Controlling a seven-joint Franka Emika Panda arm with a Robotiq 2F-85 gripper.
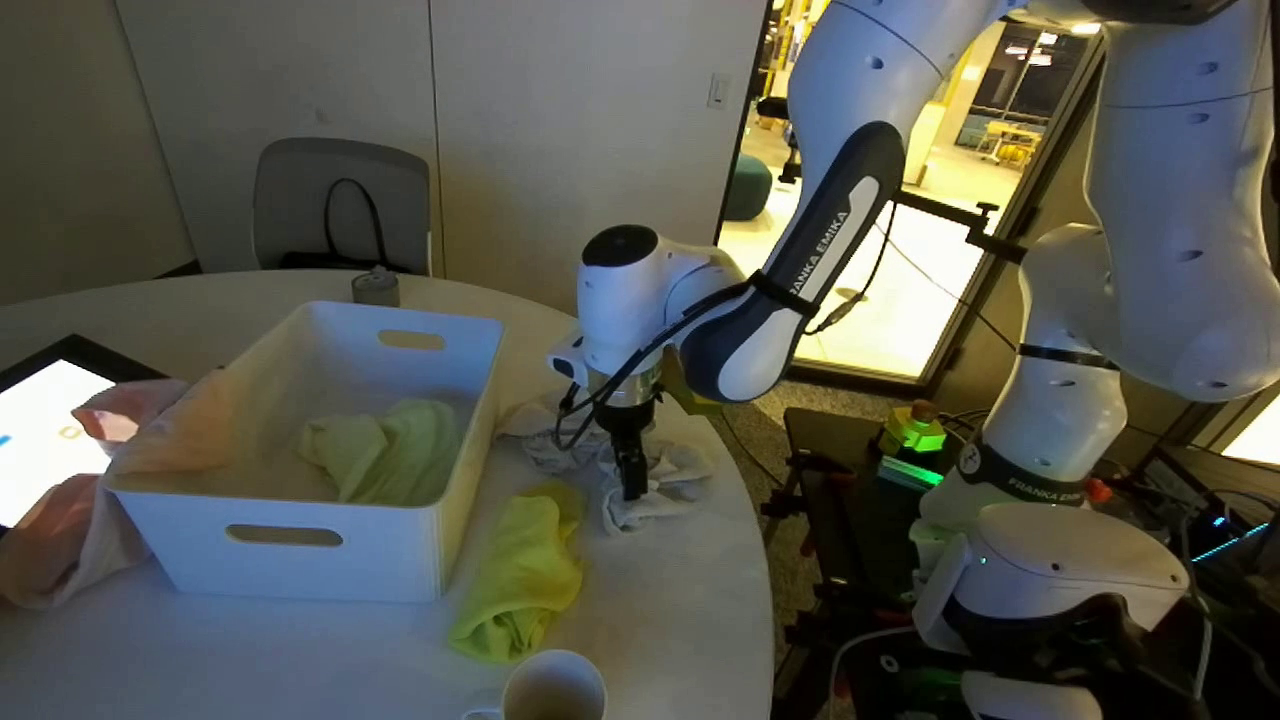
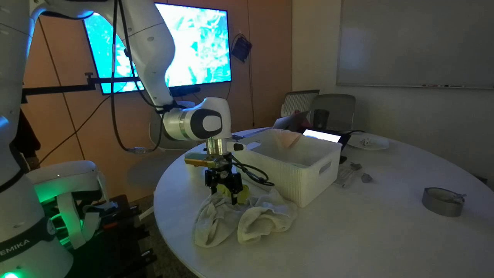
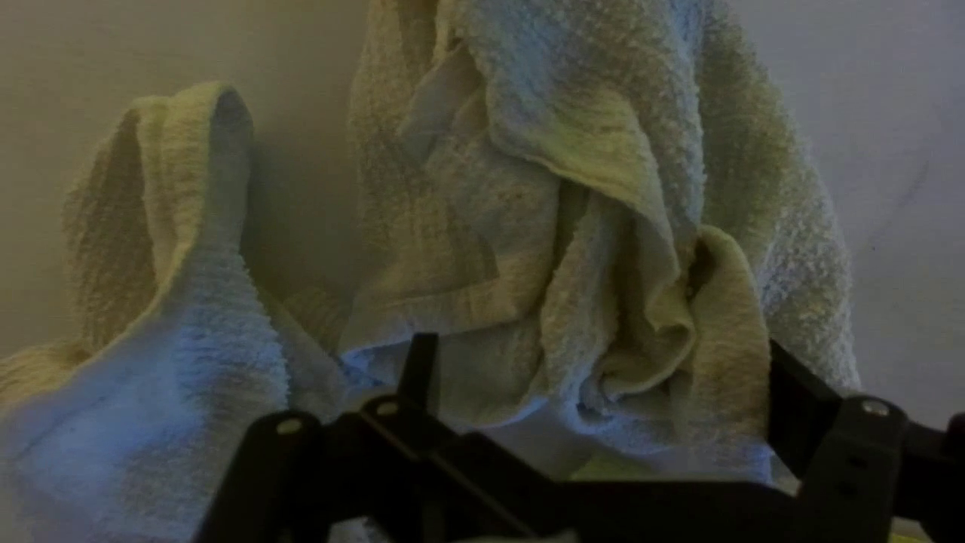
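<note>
A crumpled grey-white cloth (image 2: 268, 215) lies on the table beside the bin. My gripper (image 2: 224, 197) points down right over it, its fingers spread apart. In the wrist view the cloth's folds (image 3: 633, 271) lie between and beyond the open fingers; whether they touch the cloth I cannot tell. A yellow-green cloth (image 1: 524, 576) rests on the table between the bin and the front edge. The white bin (image 1: 324, 564) holds a pale green cloth (image 1: 402, 450). Over its left wall hangs a pinkish cloth (image 1: 180, 438).
Near the front edge stands a white mug (image 1: 554, 690). A lit tablet (image 1: 48, 444) lies left of the bin, and a small grey object (image 1: 375, 288) sits behind it. A roll of tape (image 2: 443, 201) rests on the far side, with bare table around it.
</note>
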